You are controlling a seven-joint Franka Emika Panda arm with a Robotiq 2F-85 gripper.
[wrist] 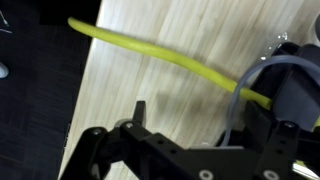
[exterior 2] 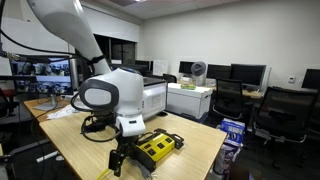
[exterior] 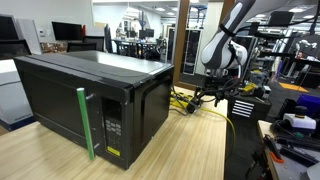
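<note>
My gripper is open, with its two fingers well apart in the wrist view. A yellow cable point(wrist: 165, 52) crosses the wooden table ahead of them, running from the upper left toward a dark object point(wrist: 296, 100) at the right. A grey cable loops over that object near the right finger. Seen from exterior view 2, the gripper point(exterior 2: 123, 160) points down over the near part of the table, beside a yellow-and-black object point(exterior 2: 157, 147). Nothing shows held between the fingers.
A large black microwave point(exterior: 122, 125) with a green strip point(exterior: 85, 122) fills the left of exterior view 1. Bare wooden tabletop point(exterior: 195, 150) lies in front of it. The table edge and dark floor point(wrist: 35, 70) are at the wrist view's left.
</note>
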